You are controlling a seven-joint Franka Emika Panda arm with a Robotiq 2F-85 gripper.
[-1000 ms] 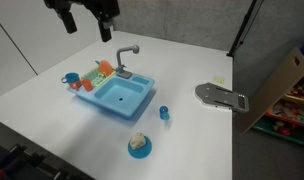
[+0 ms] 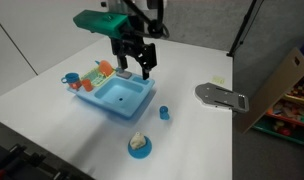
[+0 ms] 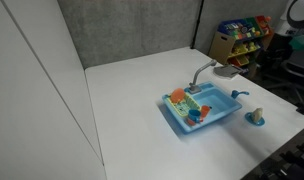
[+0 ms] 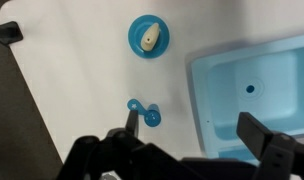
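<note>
My gripper [image 2: 135, 70] hangs above the light-blue toy sink [image 2: 143, 98], its fingers apart and empty. In the wrist view the two dark fingertips stand far from each other, with the sink basin [image 4: 224, 95] at the right. A small blue piece [image 4: 152, 117], perhaps a cup or utensil, lies on the table between the sink and the left side of that view. A blue plate [image 4: 136, 47] carries a pale, oblong item [image 4: 150, 37]. The grey faucet is mostly hidden behind the gripper in exterior view 1, but shows as a faucet [image 3: 201, 72] in exterior view 2.
A rack of orange and green toy dishes [image 2: 96, 77] adjoins the sink, with a blue cup [image 2: 71, 78] at its outer side. A grey metal tray [image 2: 221, 97] lies farther right. Colourful shelves [image 2: 292, 110] stand beyond the table. The table's front is largely bare.
In exterior view 1 my gripper has travelled right and lower, from the upper left to over the sink, now covering the faucet. The table objects appear unmoved.
</note>
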